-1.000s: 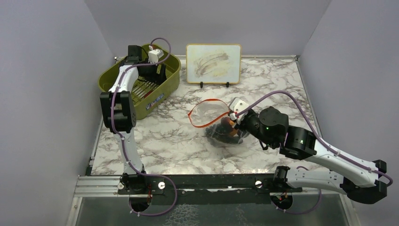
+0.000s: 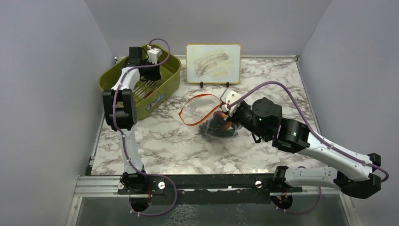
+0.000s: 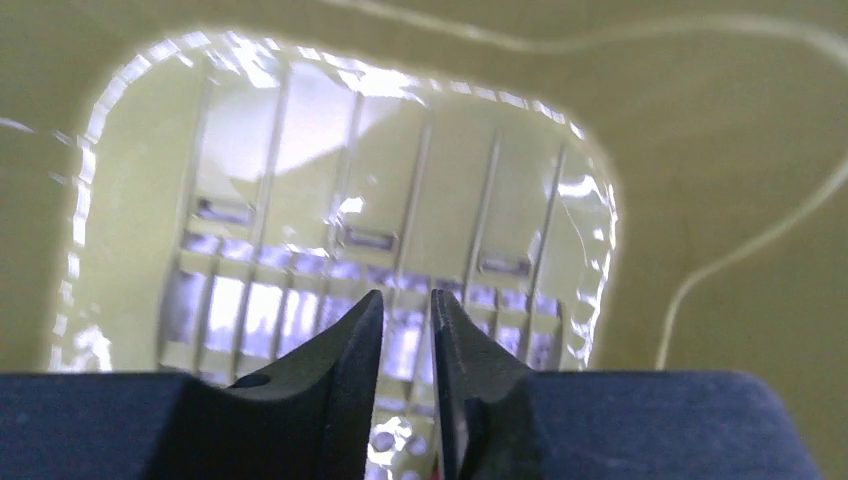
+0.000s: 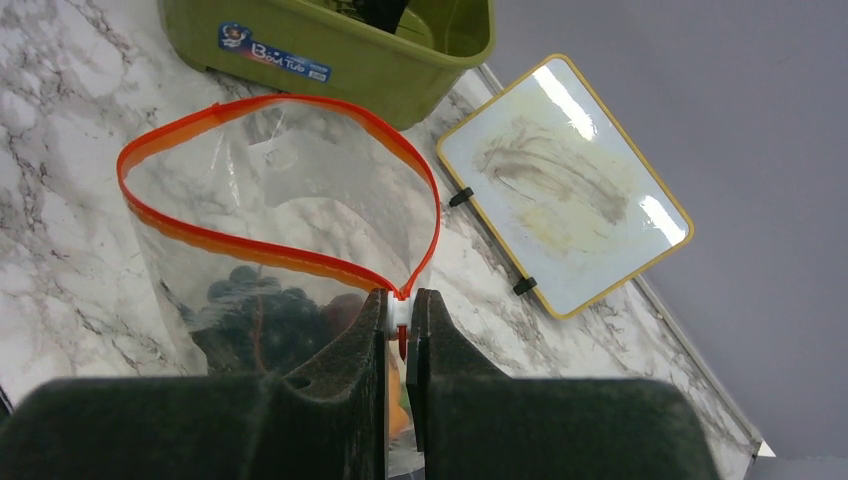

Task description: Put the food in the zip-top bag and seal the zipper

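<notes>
The clear zip top bag [image 4: 300, 215] stands with its orange-rimmed mouth [image 4: 290, 97] gaping. My right gripper is shut on the near end of that rim, with a white zipper piece [image 4: 400, 315] between its fingers. Inside the bag are dark round grapes [image 4: 265, 318] and an orange food [image 4: 398, 405], partly hidden by my fingers. My left gripper hangs inside the green tub, also at upper left of the top view [image 2: 151, 77]. Its fingers stand close with a narrow gap. A red sliver shows low between them; whether it is gripped is unclear.
The green tub [image 2: 170, 85] has a slatted floor [image 3: 300, 300], with a small red thing [image 2: 149, 93] lying in it. A whiteboard [image 2: 213, 64] stands upright behind the bag. Bare marble table [image 2: 164, 141] lies in front of the tub.
My right gripper has drifted left and up, bringing the bag with it. The left gripper's fingers are closer together now.
</notes>
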